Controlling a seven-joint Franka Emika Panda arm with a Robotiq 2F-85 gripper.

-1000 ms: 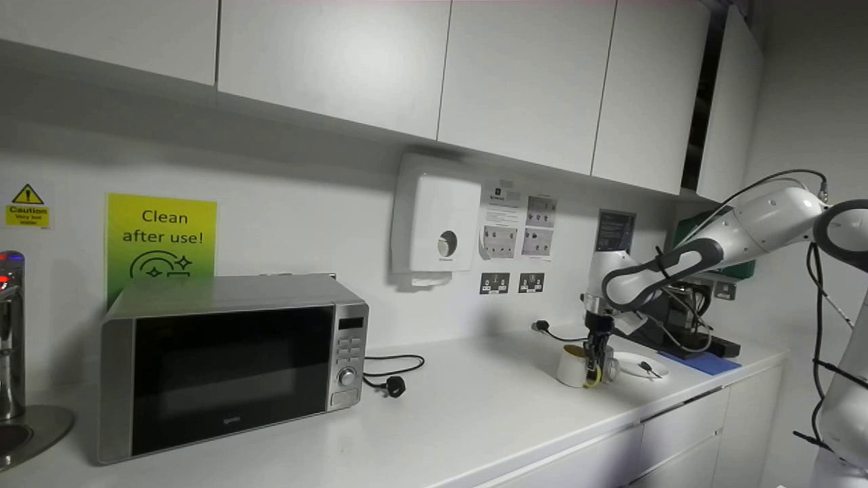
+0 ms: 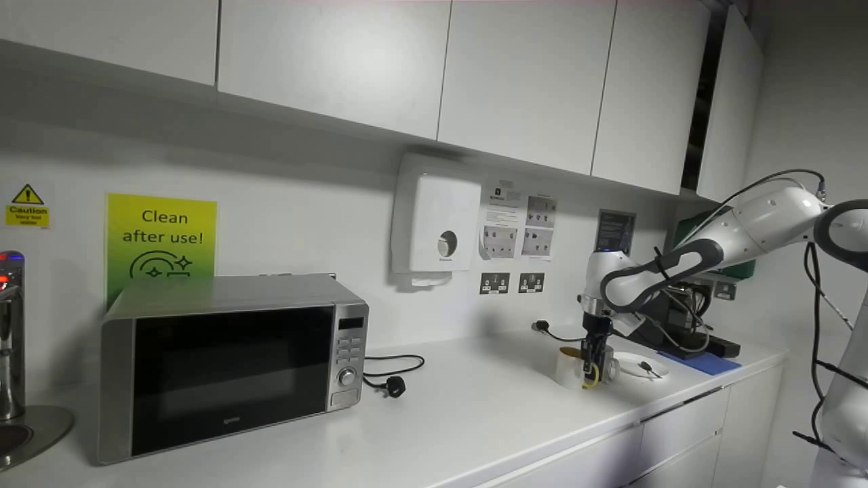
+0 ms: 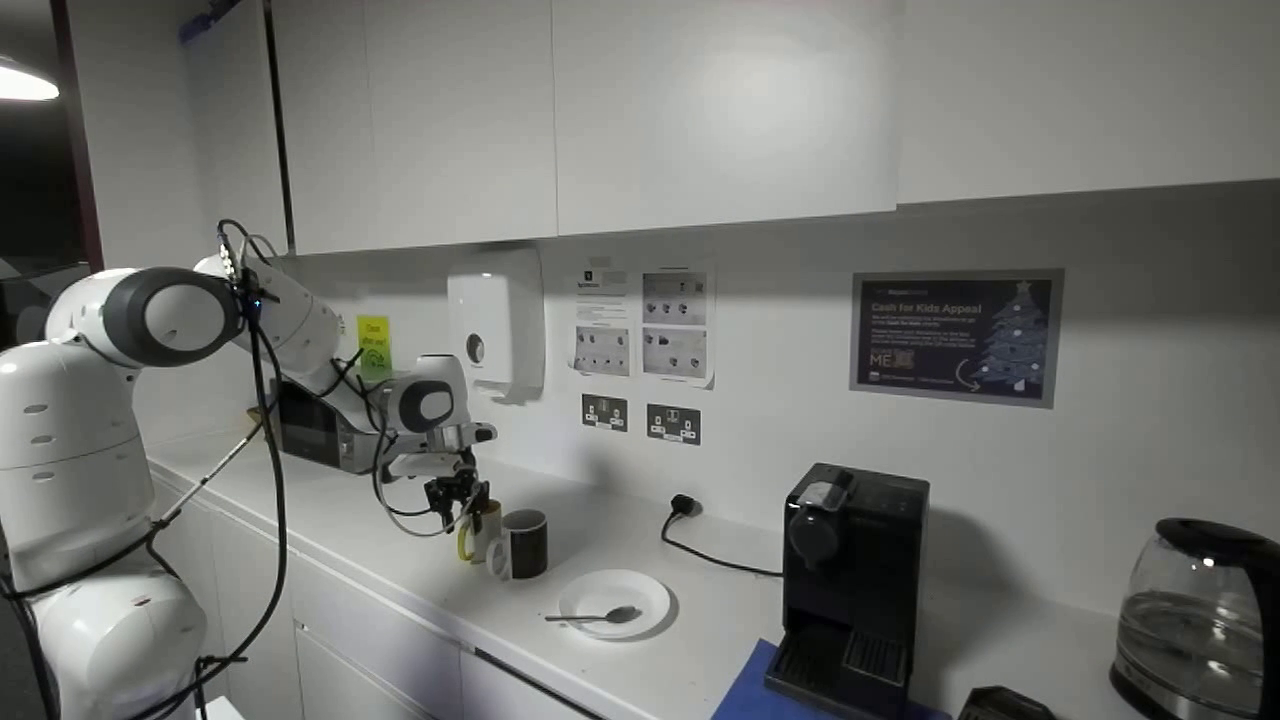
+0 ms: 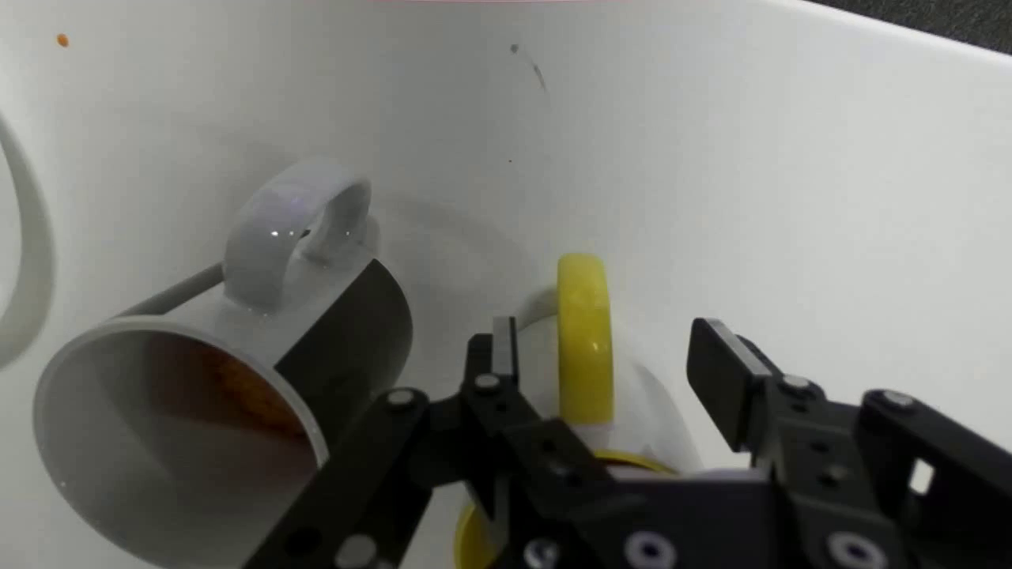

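The mug with a yellow handle (image 4: 585, 341) and yellow inside stands upright on the counter; in exterior view 1 its pale body (image 2: 567, 370) shows beside my gripper (image 2: 595, 373). From the wrist, my gripper is open, one finger on each side of the yellow handle. Gaps show between the handle and both fingers, the wider one on the right. Much of this mug's rim and body is hidden behind the gripper in the wrist view. Close by on the left is a white and dark mug (image 4: 351, 332) with brownish residue inside.
A white plate (image 3: 584, 590) with a spoon (image 3: 620, 614) lies beyond the dark mug. Farther along stand a black coffee machine (image 3: 854, 564) and a glass kettle (image 3: 1182, 618). A microwave (image 2: 232, 366) occupies the other side. Between microwave and mugs the counter (image 2: 468, 402) is clear except for a black power cord and plug.
My gripper has shifted slightly left and down in exterior view 1, around the handle side of the yellow-handled mug. The mug shows no clear movement.
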